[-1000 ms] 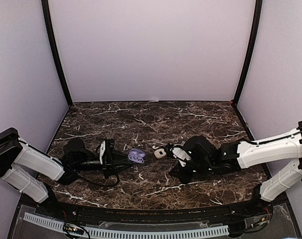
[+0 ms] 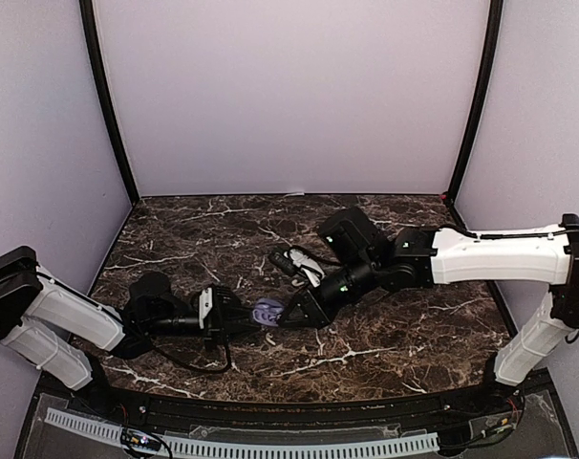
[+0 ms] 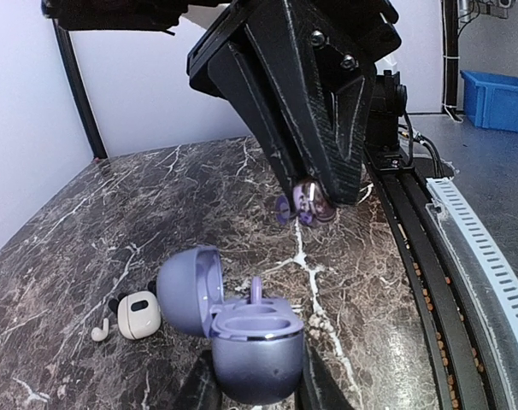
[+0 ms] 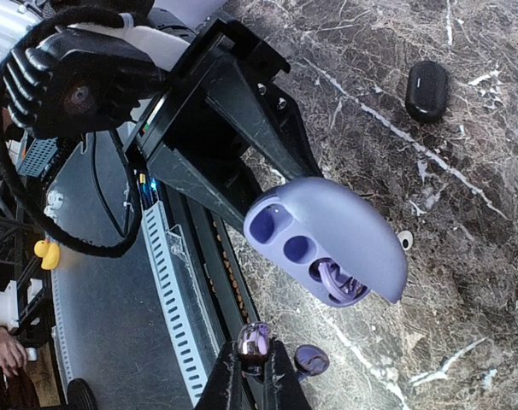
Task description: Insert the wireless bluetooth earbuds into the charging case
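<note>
The purple charging case [image 3: 257,363] is held with its lid [image 3: 184,290] raised, and my left gripper [image 2: 251,321] is shut on its body. In the right wrist view one purple earbud [image 4: 330,278] sits in the case's far-end compartment; the opposite end hollow and middle hollow look empty. My right gripper is shut on a second purple earbud [image 4: 254,338], whose shiny bead and round end stick out past the fingertips. In the left wrist view this earbud [image 3: 310,202] hangs above and beyond the case, apart from it.
A white earbud case [image 3: 139,316] and a loose white earbud [image 3: 100,330] lie on the dark marble table, left of the purple case in the left wrist view. A black case [image 4: 426,91] lies on the table. A slotted white rail [image 2: 242,447] runs along the front edge.
My right gripper has moved left and toward the back, up close to the purple case, and now covers the white case in the top view. The left arm has shifted only slightly.
</note>
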